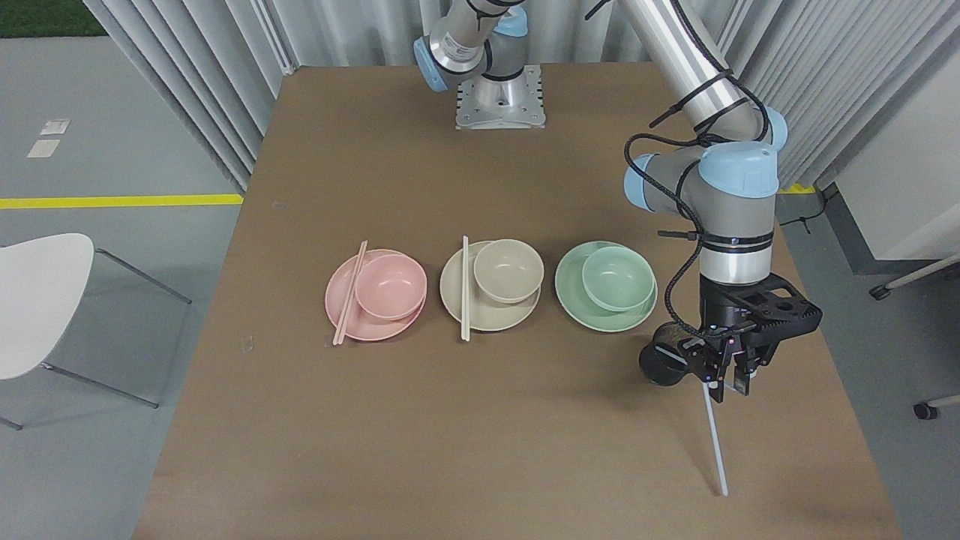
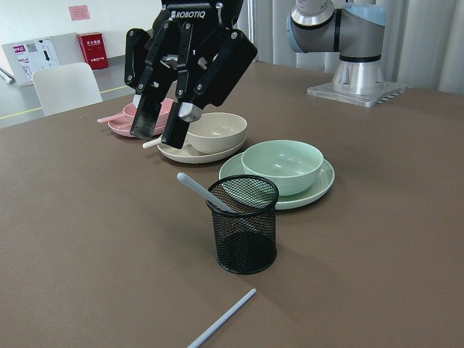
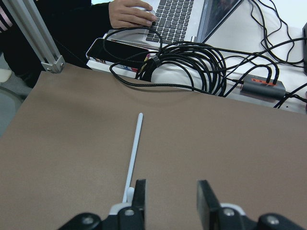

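My gripper [image 2: 159,125] hangs above and beside a black mesh pen cup [image 2: 243,243], its fingers apart with empty space between them in the wrist view. A pale blue stick [image 2: 221,317] lies on the brown table [image 1: 450,432], pointing toward the near edge in the front view. Another pale stick [image 2: 199,188] leans in the mesh cup. The wrist view shows the lying stick [image 3: 133,153] beyond the left finger.
Pink [image 1: 391,286], cream [image 1: 508,270] and green [image 1: 619,279] bowls sit on matching plates, with chopsticks on the pink and cream ones. Cables and a laptop [image 3: 172,19] lie past the table's edge. My own arm [image 1: 495,108] stands at the back.
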